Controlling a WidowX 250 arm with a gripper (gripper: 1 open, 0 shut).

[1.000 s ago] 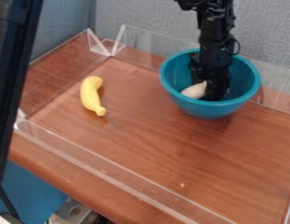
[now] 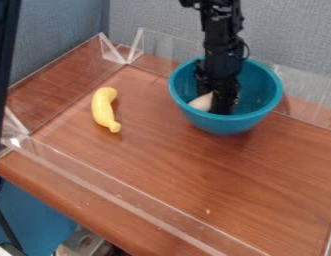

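My black gripper [image 2: 215, 95] reaches down into a teal bowl [image 2: 240, 117] at the back right of the wooden surface. Low in the bowl, at the gripper's fingertips, is a pale, whitish object [image 2: 201, 102], partly hidden by the fingers and the bowl's rim. The gripper looks closed on this object, though the fingers are dark and hard to make out. A yellow banana [image 2: 105, 109] lies by itself on the wood to the left.
Clear low walls [image 2: 134, 217] edge the wooden surface [image 2: 195, 190]. A grey padded wall [image 2: 154, 25] stands behind. The middle and front of the surface are free.
My gripper has shifted a little to the left inside the bowl, and the bowl has moved slightly left with it. The pale object is more hidden. The banana has not moved.
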